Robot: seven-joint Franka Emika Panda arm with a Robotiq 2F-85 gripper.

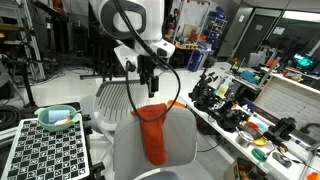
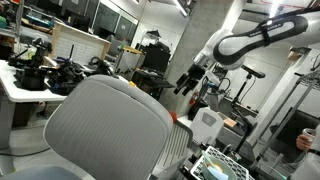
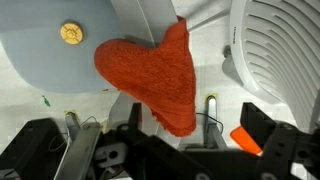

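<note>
A red-orange cloth (image 1: 152, 135) hangs over the upper edge of a grey chair back (image 1: 181, 133). In the wrist view the crumpled cloth (image 3: 160, 82) lies below my hand, across the middle of the picture. My gripper (image 1: 151, 89) is open above the cloth, apart from it, with nothing held. Its dark fingers show along the bottom of the wrist view. From the second exterior side, the large chair back (image 2: 105, 120) hides most of the cloth; only a small red patch (image 2: 173, 116) shows past its edge.
A white ribbed chair (image 1: 118, 98) stands close behind the cloth. At the left, a teal bowl (image 1: 57, 117) sits on a checkered board (image 1: 45, 152). A cluttered workbench (image 1: 285, 160) runs along the right.
</note>
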